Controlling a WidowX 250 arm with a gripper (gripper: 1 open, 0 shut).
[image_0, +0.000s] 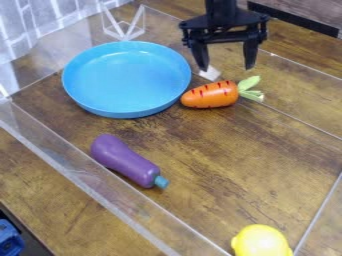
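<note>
My black gripper (223, 48) hangs at the top centre with its fingers spread open, nothing seen between them. Below it a toy carrot (211, 95) with green leaves lies just right of a blue round plate (124, 75). A purple toy eggplant (124, 159) lies at the lower left, and a yellow toy lemon (261, 243) at the bottom right.
A small white piece (209, 73) lies between plate and gripper. A clear barrier runs along the left, with a blue object (6, 238) beyond it at the bottom corner. The middle and right of the wooden table (241, 160) are largely bare.
</note>
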